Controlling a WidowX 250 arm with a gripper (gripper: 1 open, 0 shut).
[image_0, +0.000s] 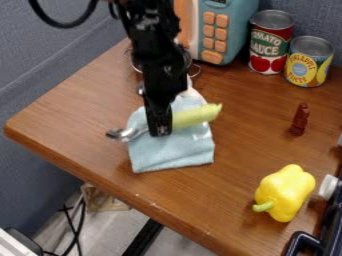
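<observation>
My gripper (159, 125) is over a pale blue cloth (171, 155) near the middle-left of the table. A yellow elongated item (201, 114), like a corn cob, lies across the cloth to the right of the fingers, and a metal spoon (123, 133) sticks out to their left. The fingertips are dark and overlap these items, so I cannot tell whether they are shut on anything.
A yellow pepper (281, 192) sits front right, with a small brown bottle (299, 119) behind it. Two cans (269, 45) and a teal toy appliance (222, 30) stand at the back. The table's left part (74, 122) is otherwise clear.
</observation>
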